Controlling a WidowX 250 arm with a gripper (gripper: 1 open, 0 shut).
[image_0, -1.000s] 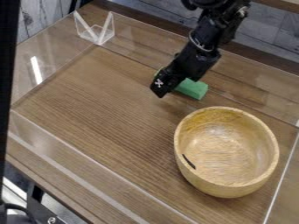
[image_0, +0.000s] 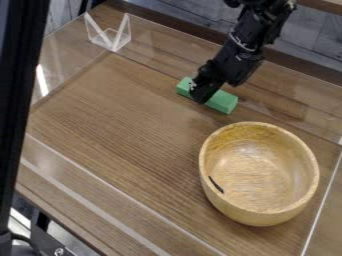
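A black robot arm reaches down from the top centre to a green block (image_0: 223, 102) lying on the wooden table. Its gripper (image_0: 201, 92) is at the block's left part, over or against it, and hides some of it; the fingers look close together, and nothing can be seen held between them.
A large round tan bowl (image_0: 261, 205) takes up the lower right, in front of the block. A clear plastic object (image_0: 111, 32) is at the back left. The left and middle of the table (image_0: 120, 130) are clear.
The gripper has moved back, away from the front-left of the block and up onto it, uncovering more of the green block.
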